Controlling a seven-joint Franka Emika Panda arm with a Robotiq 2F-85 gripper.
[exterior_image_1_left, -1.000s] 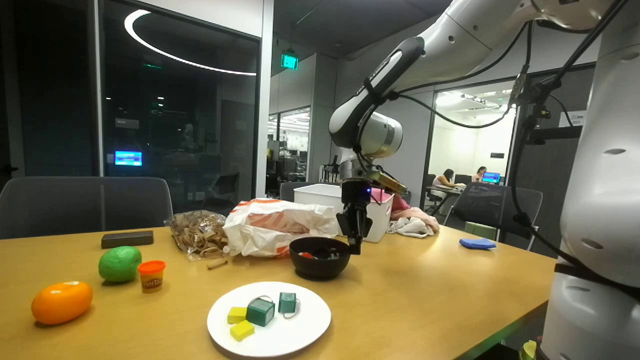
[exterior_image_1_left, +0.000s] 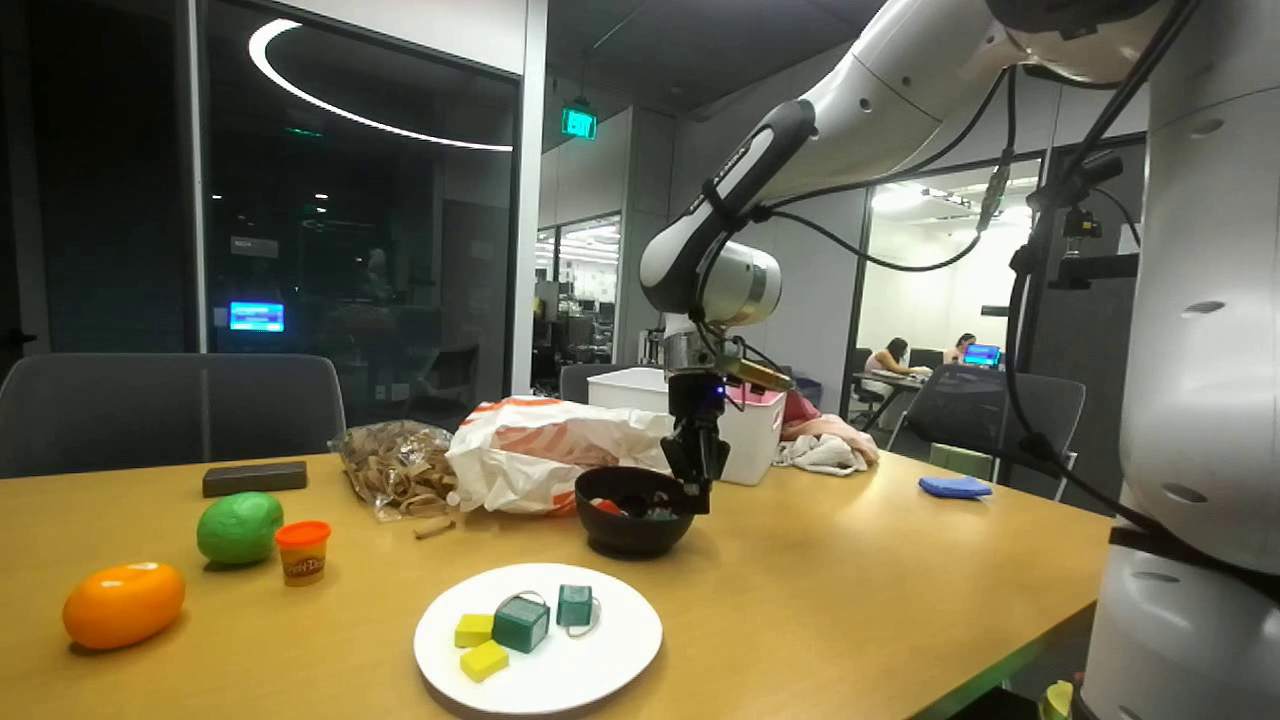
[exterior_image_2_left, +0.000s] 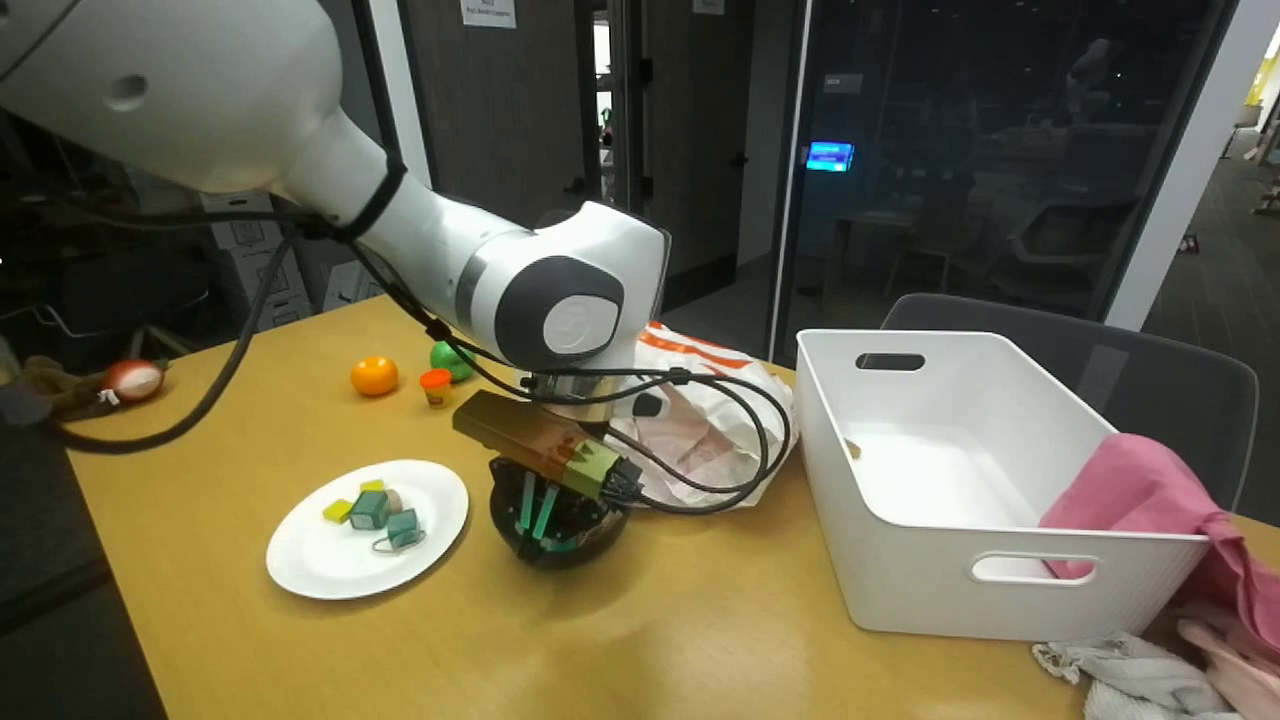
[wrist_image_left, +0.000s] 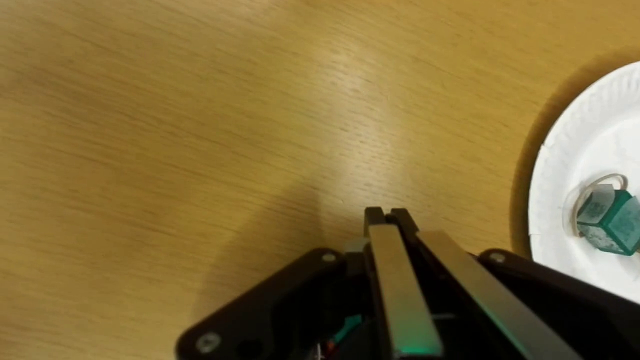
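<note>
The black bowl (exterior_image_1_left: 624, 539) stands on the table, with something red and other dark items inside. My gripper (exterior_image_1_left: 699, 497) points down at the bowl's right rim in exterior view 1 and looks shut on that rim. In exterior view 2 the gripper (exterior_image_2_left: 529, 542) is at the near edge of the bowl (exterior_image_2_left: 585, 551), with greenish strips on its fingers. The wrist view shows the gripper's (wrist_image_left: 385, 217) fingertips close together; the rim between them is too dark to make out. A white plate (exterior_image_1_left: 588, 678) holds green blocks (exterior_image_1_left: 521, 625) and yellow blocks (exterior_image_1_left: 485, 660).
Behind the bowl lie a white plastic bag (exterior_image_1_left: 546, 444) and a bag of brown pieces (exterior_image_1_left: 402, 462). A white bin (exterior_image_2_left: 1008, 588) stands beyond. An orange fruit (exterior_image_1_left: 125, 606), a green fruit (exterior_image_1_left: 240, 528) and a Play-Doh tub (exterior_image_1_left: 302, 554) sit at left. Bare table lies right of the bowl.
In exterior view 1 the gripper and arm have shifted left and slightly down. The bowl has shifted a little left with them. Plate and blocks are unmoved.
</note>
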